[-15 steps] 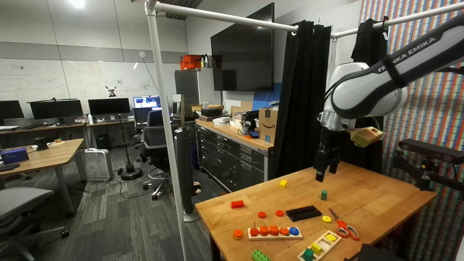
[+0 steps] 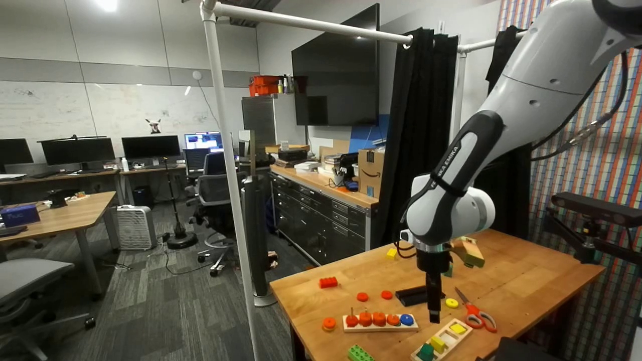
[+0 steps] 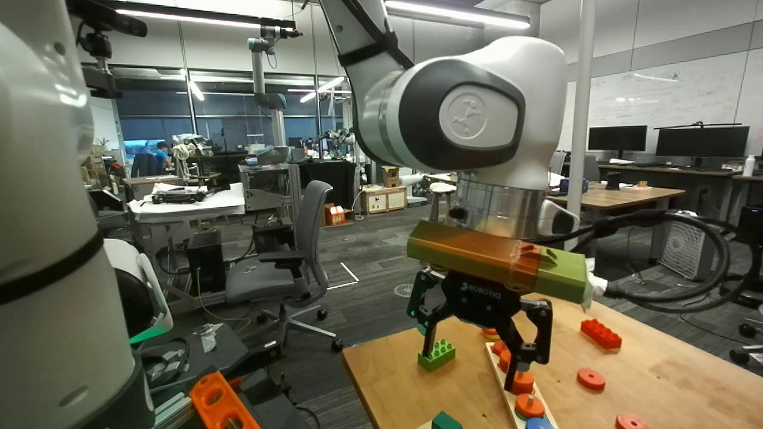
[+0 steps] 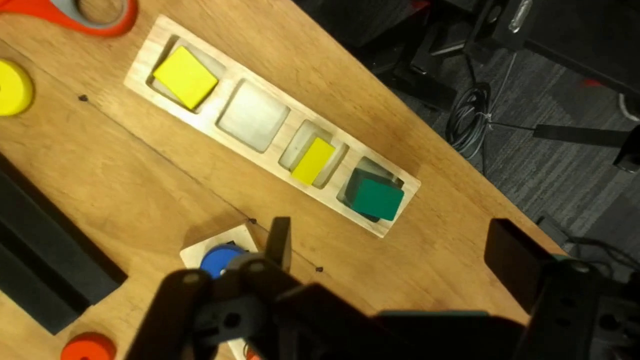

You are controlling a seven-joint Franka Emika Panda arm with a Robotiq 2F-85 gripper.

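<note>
A long wooden tray (image 4: pixel 238 78) with square and narrow wells lies on the table. In the wrist view, a yellow block (image 4: pixel 186 77) sits tilted in one end well, and the well beside it is empty. A smaller yellow block (image 4: pixel 313 161) stands in the narrower well, with a green block (image 4: pixel 378 199) at the other end. My gripper is open above the table beside this tray, nothing between its fingers. One finger overlaps the end of a second wooden board with a blue ring (image 4: pixel 220 259) in the wrist view.
Pegged red rings (image 2: pixel 379 319) share the board with the blue one. Scissors (image 2: pixel 479 318), a black holder (image 2: pixel 415 295), a yellow ring (image 2: pixel 451 303), a red brick (image 2: pixel 328 282) and a green brick (image 2: pixel 359 353) lie around. A yellow block (image 2: pixel 391 253) is farther back. The table's right part is clear.
The arm has come down and forward from the far side of the table to near the trays. The objects on the table look unmoved.
</note>
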